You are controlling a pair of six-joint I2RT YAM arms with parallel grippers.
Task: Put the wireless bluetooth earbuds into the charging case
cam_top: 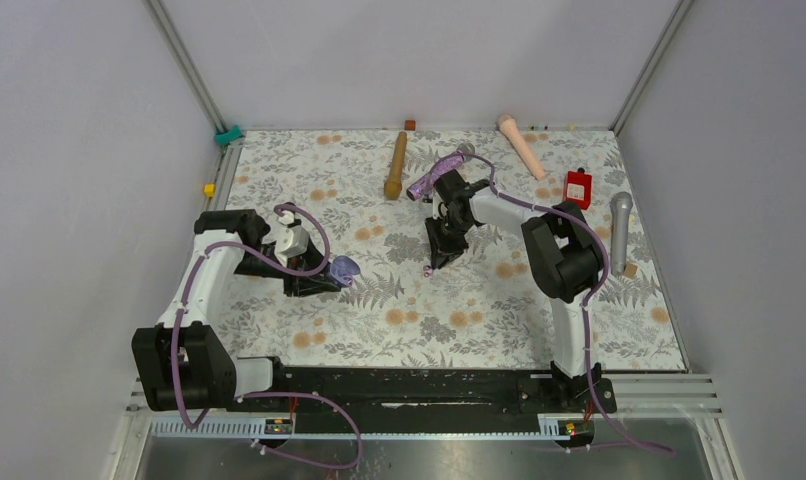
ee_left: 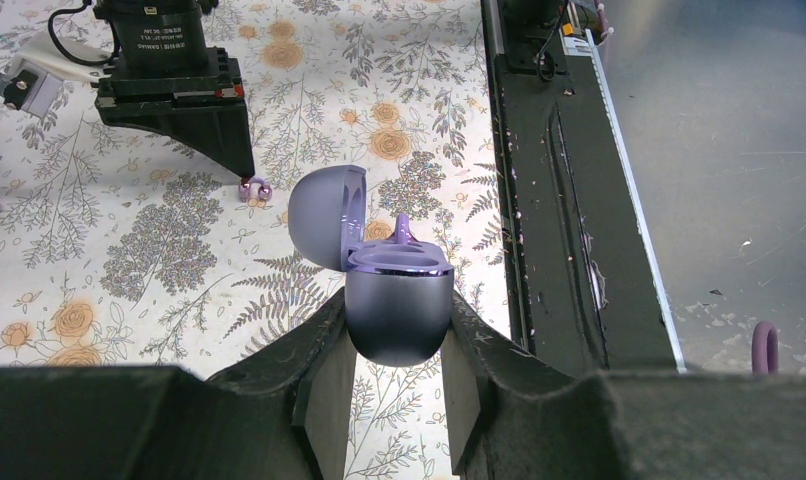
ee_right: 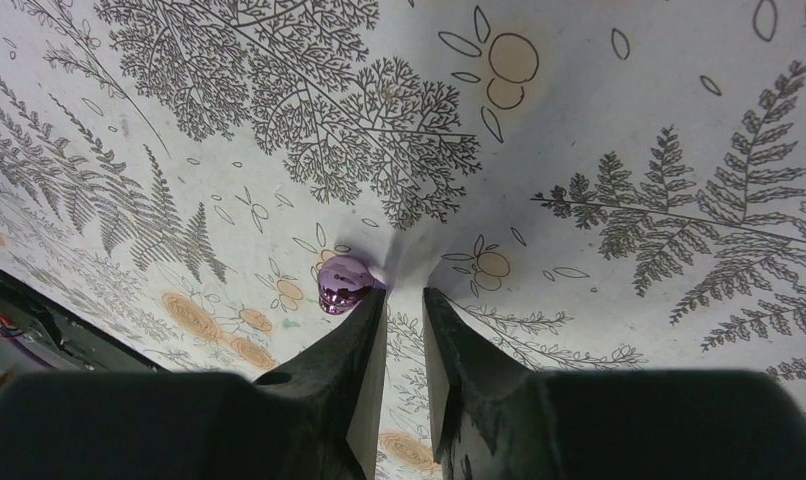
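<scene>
The purple charging case (ee_left: 399, 315) is held upright with its lid (ee_left: 322, 215) raised, and my left gripper is shut on it; the top view has the case (cam_top: 343, 269) above the left part of the mat. A light purple piece (ee_left: 403, 229) sticks up behind the case's rim; I cannot tell whether it is an earbud. One shiny purple earbud (ee_right: 345, 284) lies on the mat. Low over the mat, my right gripper is part open with nothing between its fingers. The earbud sits just outside the left finger (ee_right: 371, 330), very close or touching.
Along the back lie a brown microphone-shaped object (cam_top: 396, 165), a purple cylinder (cam_top: 436, 175) and a pinkish microphone-shaped one (cam_top: 522, 147). At the right are a red box (cam_top: 577, 189) and a grey microphone-shaped item (cam_top: 620, 233). Free mat surrounds the earbud's front side.
</scene>
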